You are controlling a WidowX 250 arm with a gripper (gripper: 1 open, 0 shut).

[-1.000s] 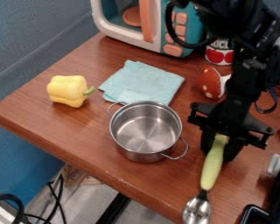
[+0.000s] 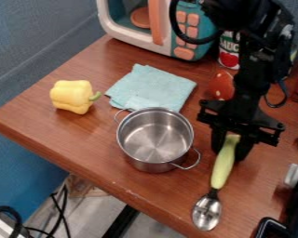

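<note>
The black gripper (image 2: 231, 139) stands over the right of the table, low around the upper end of a spoon with a pale yellow-green handle (image 2: 223, 164); its metal bowl (image 2: 207, 213) points toward the front edge. Whether the fingers are closed on the handle is hard to tell. A steel pot (image 2: 155, 139) sits to the left of the spoon.
A yellow pepper (image 2: 74, 95), a folded light-blue cloth (image 2: 152, 88) and a toy microwave (image 2: 145, 23) occupy the left and back. A red object (image 2: 223, 85) and a can sit behind the arm. Black equipment (image 2: 289, 214) lines the right edge.
The gripper and spoon have shifted slightly back, away from the front edge, and a little left over the last second.
</note>
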